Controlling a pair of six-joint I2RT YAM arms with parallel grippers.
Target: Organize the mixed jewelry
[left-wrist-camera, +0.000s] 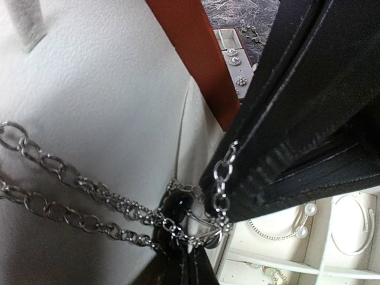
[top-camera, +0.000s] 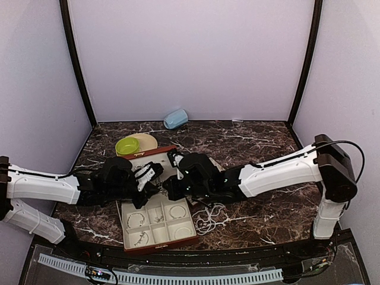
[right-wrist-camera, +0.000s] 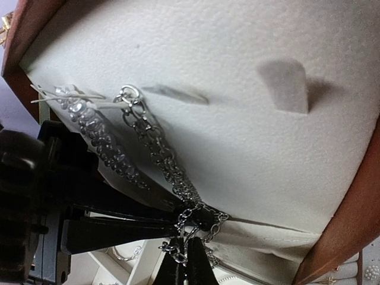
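Note:
A silver chain necklace [left-wrist-camera: 65, 173] hangs in several strands against the white lining of the jewelry box's lid [right-wrist-camera: 237, 53], its upper end at a lid tab [right-wrist-camera: 178, 95]. My left gripper is shut on the chain low on the lid. Right beside it, my right gripper is shut at the same bundle of links; whether a link lies between its fingers is hidden. Next to the necklace hangs a clear-beaded strand [right-wrist-camera: 101, 130]. Below the grippers, the box's compartments [top-camera: 155, 215] hold bracelets and small pieces.
A tangled white strand [top-camera: 209, 219] lies on the dark marble table right of the box. Behind the box are a green bowl [top-camera: 126, 146], a beige plate [top-camera: 146, 140] and a blue cup on its side [top-camera: 176, 119]. The back right of the table is clear.

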